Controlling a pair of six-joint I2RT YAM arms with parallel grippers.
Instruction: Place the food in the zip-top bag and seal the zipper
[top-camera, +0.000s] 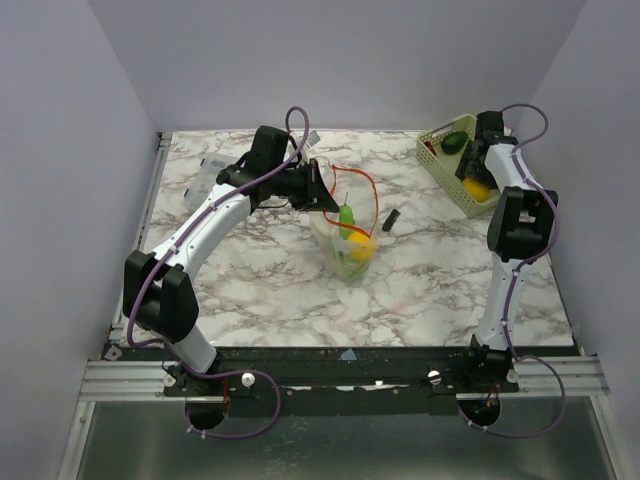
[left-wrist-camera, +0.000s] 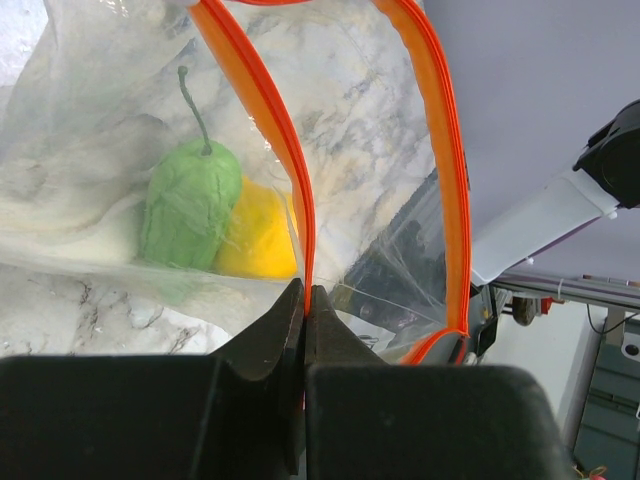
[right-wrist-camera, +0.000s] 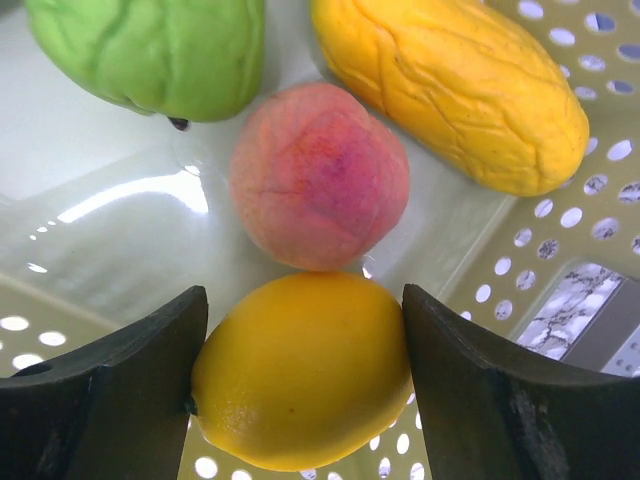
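Note:
The zip bag (top-camera: 350, 255) stands open at the table's middle, its orange zipper edge held by my left gripper, which is shut. Inside the bag lie a green pepper (left-wrist-camera: 190, 205) and a yellow item (left-wrist-camera: 260, 235). In the perforated basket (top-camera: 440, 175) at the back right, my right gripper has its fingers around a yellow lemon-like fruit (right-wrist-camera: 300, 380), open by the look of it, touching or nearly so. Beside it lie a peach (right-wrist-camera: 318, 170), a yellow oblong food (right-wrist-camera: 450, 85) and a green pepper (right-wrist-camera: 145, 50).
A dark small object (top-camera: 391, 220) lies right of the bag. A clear container (top-camera: 205, 175) lies at the back left, partly behind the left arm. The front and middle-right of the table are otherwise clear.

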